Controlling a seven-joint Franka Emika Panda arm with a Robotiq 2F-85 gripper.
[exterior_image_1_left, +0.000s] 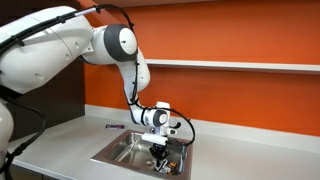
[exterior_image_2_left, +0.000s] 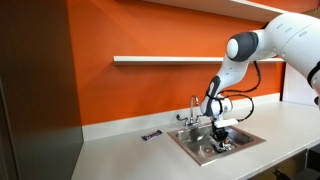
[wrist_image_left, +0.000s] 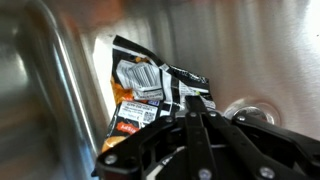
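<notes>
A crumpled snack wrapper (wrist_image_left: 140, 85), black, white and orange with a barcode, lies on the metal floor of the sink (exterior_image_1_left: 112, 153). In the wrist view its lower right part goes out of sight beneath my gripper. The fingers are together at the wrapper's right edge, and nothing shows between them. Whether they touch the wrapper I cannot tell. Seen from outside, the gripper (exterior_image_1_left: 158, 158) points down into the right part of the basin; in the second exterior view the gripper (exterior_image_2_left: 221, 142) is likewise inside the sink.
The sink drain (wrist_image_left: 252, 108) is just right of the fingers. A steel wall (wrist_image_left: 70, 75) rises left of the wrapper. Behind the basin stands a faucet (exterior_image_2_left: 193, 112). A dark packet (exterior_image_2_left: 152, 134) lies on the counter, which is otherwise largely clear left of the sink.
</notes>
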